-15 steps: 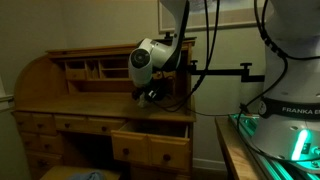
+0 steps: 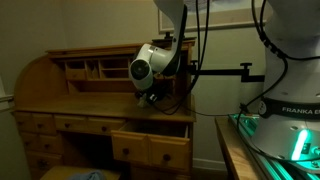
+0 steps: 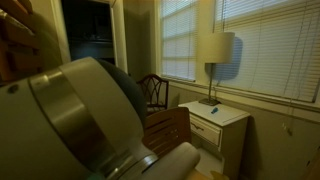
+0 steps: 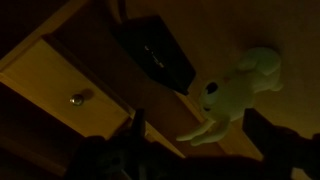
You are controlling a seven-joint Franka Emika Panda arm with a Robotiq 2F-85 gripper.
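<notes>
My gripper stands open, its dark fingers (image 4: 272, 140) apart along the bottom of the wrist view. A pale plush toy (image 4: 238, 92) with a dark eye or nose lies beyond the gap on the wooden surface, limbs toward the lower left; it is not between the fingers. Beside it is a black box-like object (image 4: 155, 52) with small, unreadable lettering. A wooden drawer front (image 4: 62, 88) with a round knob fills the left. From outside, the arm hangs over the right part of the desk, and the toy shows as a small pale shape just beneath the gripper.
A lower desk drawer (image 2: 150, 147) is pulled out below the arm. Cubbyholes (image 2: 85, 70) line the desk's back. Black cables (image 2: 205, 50) loop beside the arm. The desk's left top looks clear. Light is dim.
The arm's wrist has shifted slightly downward in exterior view 1. The desk and pulled-out drawer look unchanged.
</notes>
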